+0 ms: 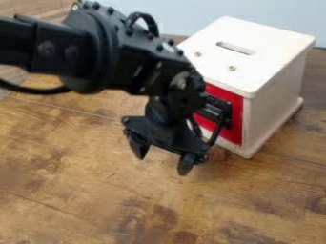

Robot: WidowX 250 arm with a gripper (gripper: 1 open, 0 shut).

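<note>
The black gripper [162,151] hangs low over the wooden floor, just left of a white wooden box, its two fingers spread apart and pointing down with nothing visible between them. The box [277,105] has a slot and screws on top and a red front panel [230,101]. A dark fitting on that panel is mostly hidden behind the arm and gripper.
The wooden floor [90,195] is clear in front and to the left. A pale wall [192,11] is behind the box at the back right.
</note>
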